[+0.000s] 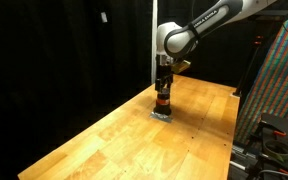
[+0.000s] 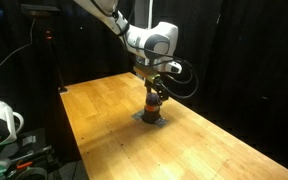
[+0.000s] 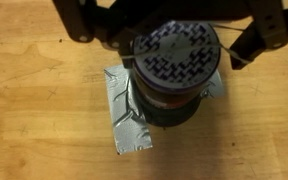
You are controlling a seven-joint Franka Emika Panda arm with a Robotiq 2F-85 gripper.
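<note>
A dark, upright object with an orange band (image 1: 162, 103) stands on the wooden table, its black base held down by silver tape (image 3: 130, 122). From above, its round top (image 3: 176, 58) shows a patterned face. My gripper (image 1: 165, 88) points straight down at that top. In the wrist view the gripper is open, with one finger on each side of the round top. A thin cord or wire (image 3: 204, 45) crosses in front of the top. Whether the fingers touch the object, I cannot tell. The other outside view shows the gripper (image 2: 153, 93) right at the object's upper end (image 2: 152, 103).
Around the object the wooden table (image 1: 114, 140) is bare, with wide free room in front. Black curtains (image 1: 54, 70) hang behind. Dark equipment (image 1: 277, 145) stands off the table's right edge in the first outside view.
</note>
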